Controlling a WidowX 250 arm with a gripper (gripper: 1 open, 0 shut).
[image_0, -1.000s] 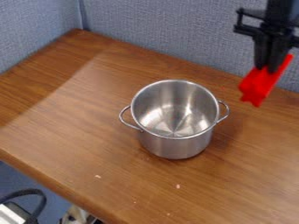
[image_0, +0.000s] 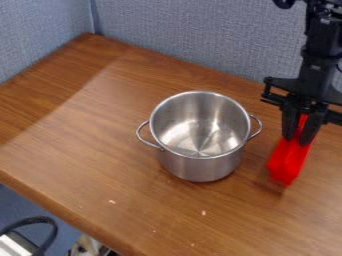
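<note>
A black gripper (image_0: 301, 118) at the right holds low over the table, around the top of a red block (image_0: 289, 158) that stands slightly tilted just right of a steel pot (image_0: 198, 135). The block's lower part reaches down to about table level. Whether the fingers grip it tightly is hard to tell.
The pot has two side handles and looks empty. The wooden table (image_0: 94, 120) is clear on the left and in front. A grey padded wall stands behind, and a dark cable lies beyond the table's lower left edge.
The arm has come down and toward the front, carrying the red block from high above the table's back right to low beside the pot.
</note>
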